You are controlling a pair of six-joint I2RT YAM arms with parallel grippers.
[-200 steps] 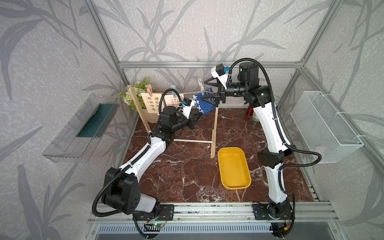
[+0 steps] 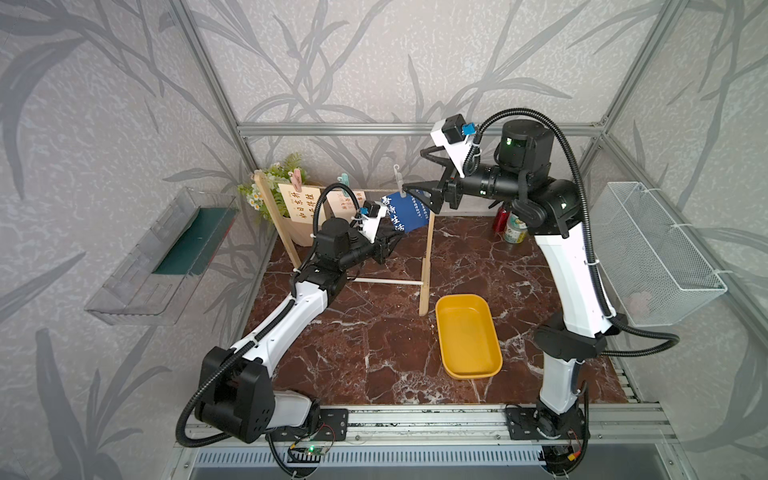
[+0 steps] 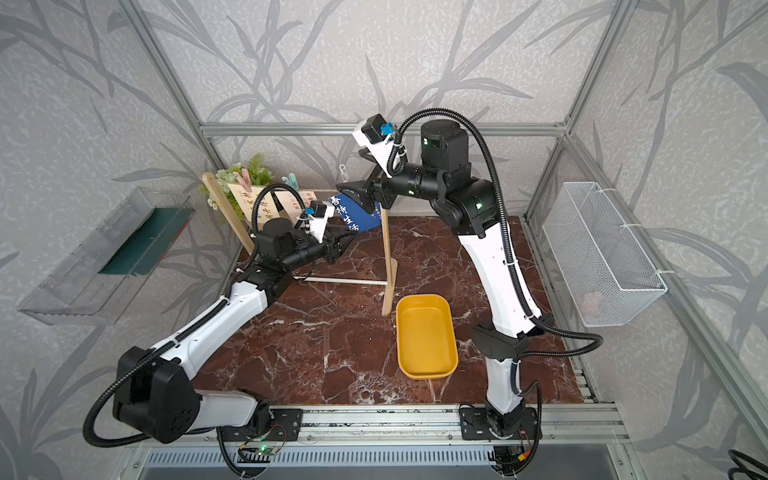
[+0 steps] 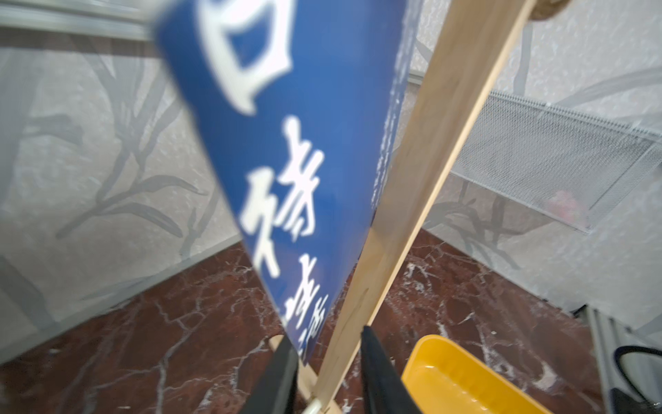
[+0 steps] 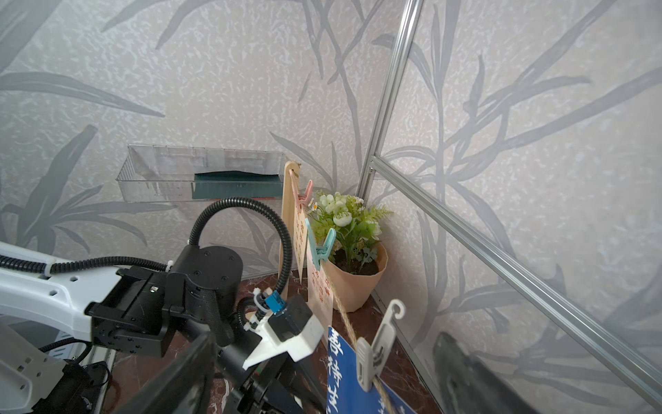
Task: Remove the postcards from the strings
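Observation:
A blue postcard (image 2: 406,209) hangs from the string under a pale clip (image 5: 375,352). Cream postcards (image 2: 302,200) hang farther left beneath pink and teal clips. My left gripper is beside the blue card's lower corner, its fingers apart; whether the card's tip lies between them is unclear. My right gripper is open above and to the right of the pale clip, with nothing held between its fingers.
The wooden stand (image 2: 425,284) supports the string. A yellow tray (image 2: 468,336) sits at front right on the marble table. A potted plant (image 5: 355,283) is behind the cards; wire baskets hang on both walls.
My right arm has moved up and rightward, away from the pale clip. My left arm has shifted only slightly.

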